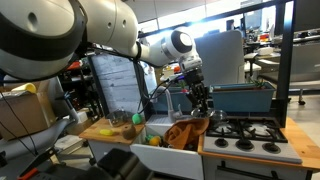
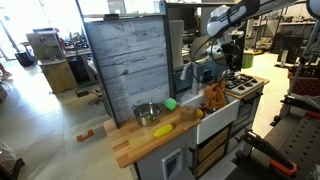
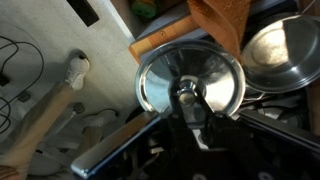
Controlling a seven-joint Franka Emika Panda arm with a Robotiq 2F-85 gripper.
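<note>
A round, silver lid with a shiny rim fills the middle of the wrist view. At its centre, my gripper is shut on the lid's small knob. A silver pot, uncovered, lies to the right of the lid in that view. From the side, the gripper points down over the counter, left of the stove. The lid is too small to make out clearly in the exterior views.
A brown cloth drapes over the sink edge by the gripper. The sink holds several small items. A wooden board with a pot and a yellow object lies left of the sink.
</note>
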